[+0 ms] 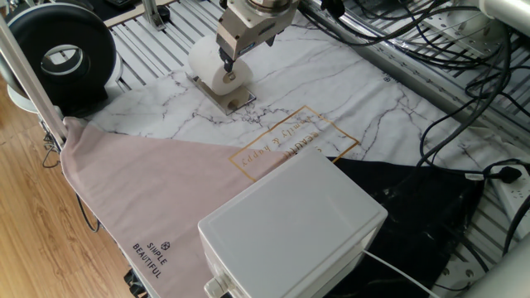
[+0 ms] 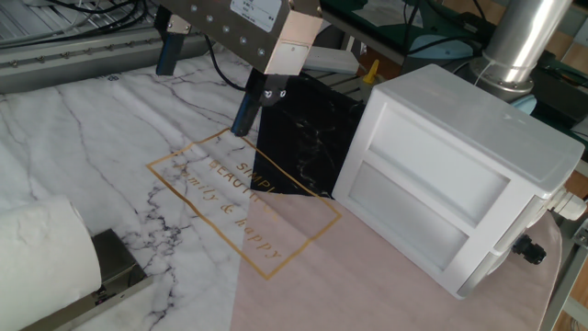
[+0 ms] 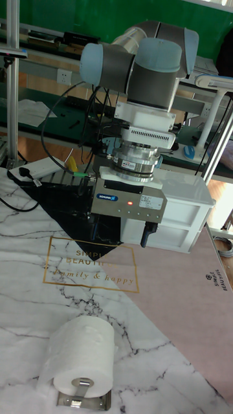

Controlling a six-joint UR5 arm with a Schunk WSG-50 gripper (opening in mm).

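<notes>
My gripper (image 2: 202,101) hangs above the marbled cloth, its two dark fingers (image 2: 244,112) spread wide with nothing between them. In exterior view 1 only one fingertip shows clearly, and it overlaps the paper roll (image 1: 207,60) in the picture. A white roll of paper (image 3: 83,348) lies on its side on a metal holder (image 2: 124,262), well apart from the gripper in exterior views 2 and 3. The white drawer box (image 2: 441,175) stands on the cloth on the other side, closed, with its pale front panels showing in exterior view 2.
A printed cloth (image 1: 157,165) in marble, pink and black covers the table. Cables (image 1: 435,124) run along one edge, and a large black ring-shaped object (image 1: 95,79) stands at the far left. Between roll and box, the gold-framed lettering area (image 2: 266,274) is clear.
</notes>
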